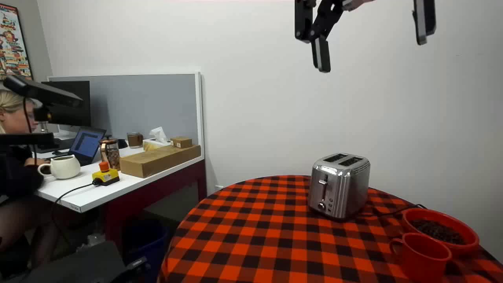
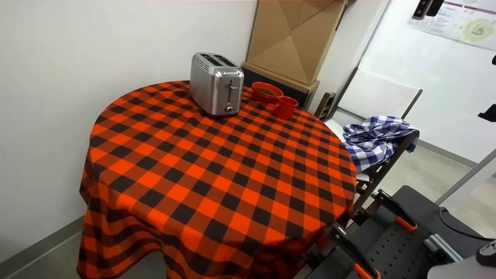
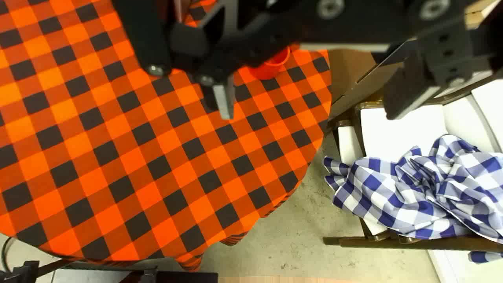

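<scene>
High above the table, my gripper [image 1: 372, 52] is open, its two fingers far apart and nothing between them. In the wrist view its fingers [image 3: 223, 101] show over the table's right side and the chair. A silver toaster [image 1: 339, 186] stands upright near the wall, its lever on the front face. Right of it are a red bowl [image 1: 441, 228] filled with dark pieces and a red mug [image 1: 419, 259], whose handle points left in exterior view 1. Only part of the mug [image 3: 268, 68] shows beneath the gripper in the wrist view.
A red-and-black checked cloth [image 2: 204, 172] covers the round table, whose front and middle are bare. On a chair beside it lies a crumpled blue-and-white cloth [image 3: 410, 188]. A cardboard panel [image 2: 293, 37] rises behind the bowl. The toaster's cord [image 1: 401, 210] runs toward the bowl.
</scene>
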